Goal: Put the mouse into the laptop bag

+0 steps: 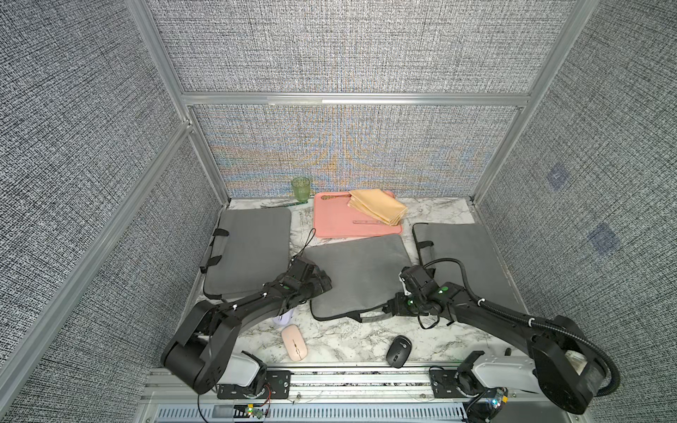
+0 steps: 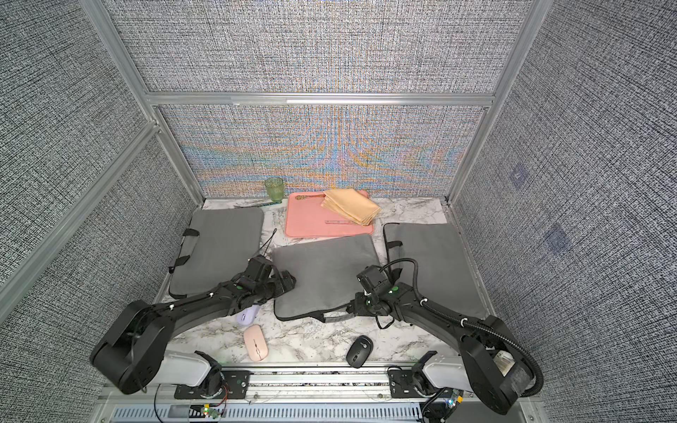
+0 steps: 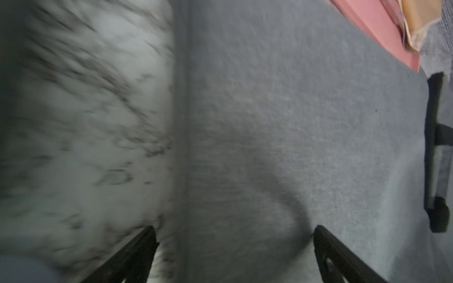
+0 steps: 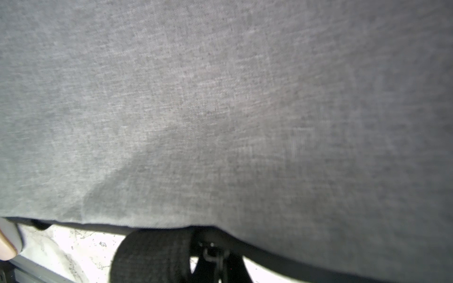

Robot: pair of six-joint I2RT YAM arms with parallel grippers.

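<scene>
The middle grey laptop bag [image 1: 359, 275] lies flat, its black handle [image 1: 373, 317] toward me. My right gripper [image 1: 392, 307] is shut on nothing, by that handle at the bag's front edge; in the right wrist view the black strap [image 4: 151, 254] runs beside the dark fingers. Over the bag's left edge, my left gripper stands open, nothing between its fingers. Three mice lie in front: a lavender mouse [image 1: 283, 317] partly hidden under the left arm, a pink mouse [image 1: 294, 343], and a black mouse [image 1: 399, 351] near the front rail.
Two more grey bags, a left bag [image 1: 252, 250] and a right bag [image 1: 465, 261], flank the middle one. Behind are a pink tray [image 1: 333, 222] with a yellow cloth [image 1: 377, 204] and a green cup [image 1: 301, 189]. Bare marble shows between the pink and black mice.
</scene>
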